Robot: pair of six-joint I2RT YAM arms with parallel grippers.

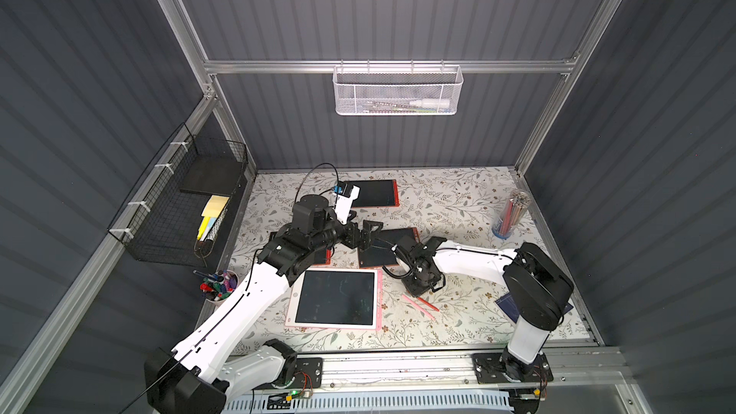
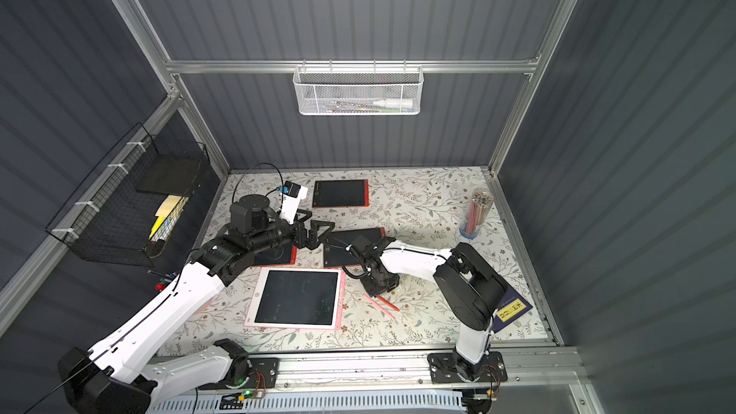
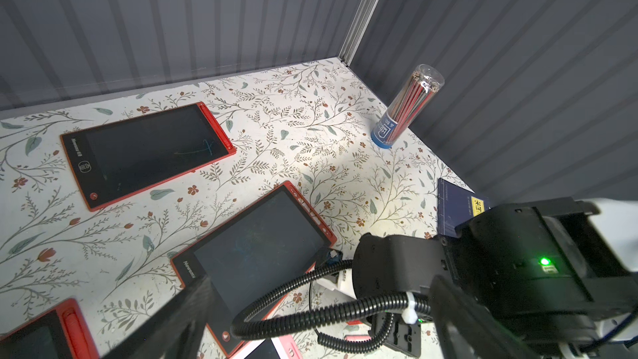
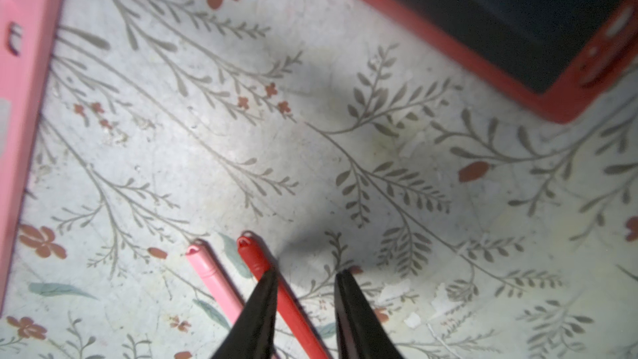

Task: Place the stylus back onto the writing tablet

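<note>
A red stylus and a pink stylus lie side by side on the patterned table. My right gripper points down over the red one; its fingers stand apart, and no grip on the stylus shows. The large pink-and-white tablet lies left of the styluses. Red-edged black tablets lie mid-table, at the back and at the left. My left gripper hangs open and empty above the middle tablet. Which stylus slots are filled is partly unclear.
A clear tube of pencils stands at the back right, and a dark blue booklet lies at the right edge. A pen cup sits at the left. Bare table shows at the back right.
</note>
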